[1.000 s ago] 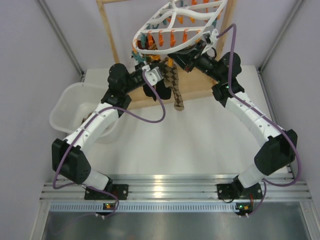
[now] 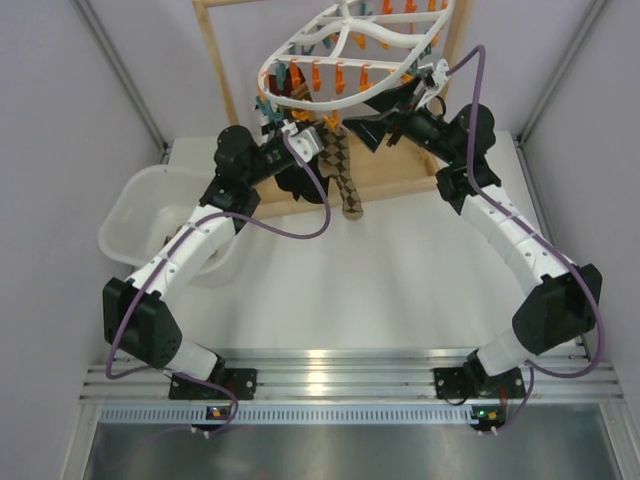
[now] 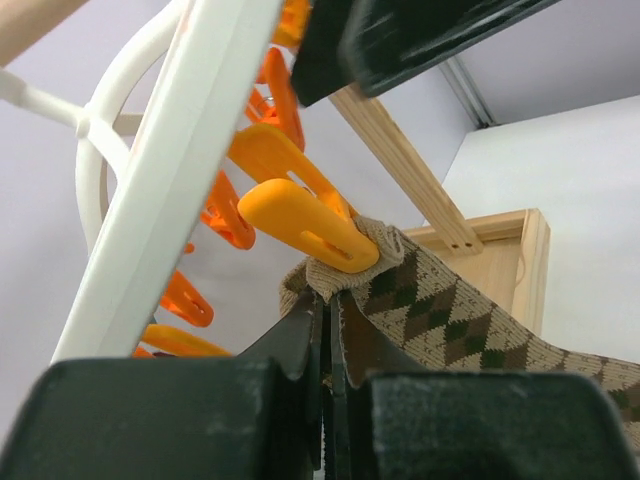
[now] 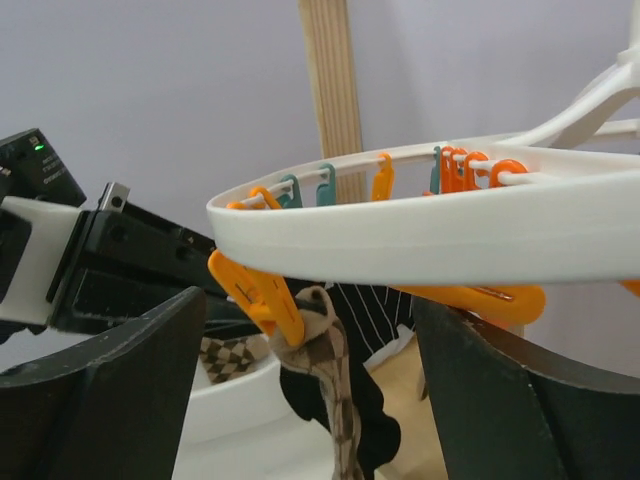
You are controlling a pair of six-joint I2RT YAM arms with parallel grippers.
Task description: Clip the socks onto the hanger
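The brown checkered sock (image 2: 341, 170) hangs from the front of the white hanger (image 2: 350, 101). In the left wrist view an orange clip (image 3: 308, 225) has its tips over the bunched top of the sock (image 3: 440, 310). My left gripper is shut on the sock's edge just under that clip. Seen from the right wrist, the orange clip (image 4: 262, 295) grips the sock (image 4: 330, 365), and my right gripper stands open around them with its fingers (image 4: 165, 350) apart and touching neither. A black sock (image 2: 295, 180) hangs behind.
Several orange and teal clips (image 2: 316, 77) line the hanger. A wooden frame (image 2: 395, 168) stands behind it. The white basket (image 2: 122, 222) sits at the left with something dark inside. The middle and front of the table are clear.
My right gripper has opened and shifted slightly right, off the orange clip. The hanger has swung a little left and toward the front, the checkered sock with it. The left arm has barely moved.
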